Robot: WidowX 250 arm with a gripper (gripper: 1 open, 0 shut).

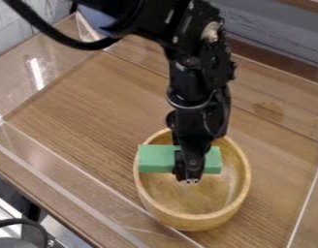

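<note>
A black robot arm reaches down from the top into a round tan wooden bowl (pixel 192 207). At its end my gripper (pixel 190 167) is shut on a green block (pixel 158 158), which it holds crosswise over the back part of the bowl. The fingertips partly hide the middle of the block.
The bowl stands on a wooden table (pixel 84 116) with clear room to the left, right and behind. A wall or ledge runs along the back, and cables and metal parts show at the lower left beyond the table's edge.
</note>
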